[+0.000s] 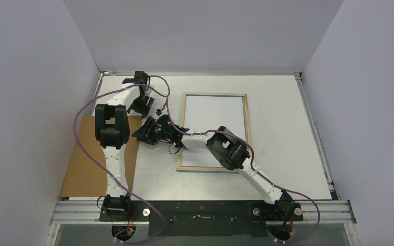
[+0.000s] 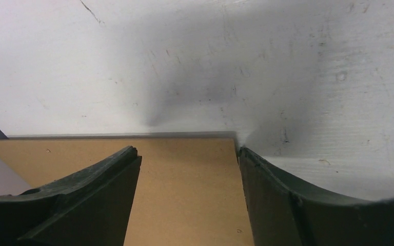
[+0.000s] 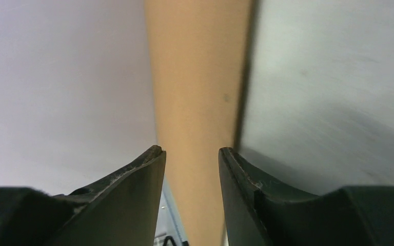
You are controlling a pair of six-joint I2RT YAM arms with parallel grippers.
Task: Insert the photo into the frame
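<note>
A flat brown board (image 1: 85, 164) lies at the table's left side, partly covered by my left arm. Over its far right corner is my left gripper, part open and pointing down. The right finger (image 2: 267, 189) is close by the board's right edge, and the corner shows between the fingers without being clamped. From the right side, my right gripper is at the board's long edge, its fingers apart. A wooden picture frame (image 1: 215, 94) with a teal inner border and a white inside lies mid-table, partly hidden by my right arm. I cannot make out a separate photo.
A grey wall (image 1: 41, 92) rises close beside the board. The white table (image 1: 282, 138) is clear to the right of the frame. Purple cables (image 1: 87, 151) run loosely along both arms.
</note>
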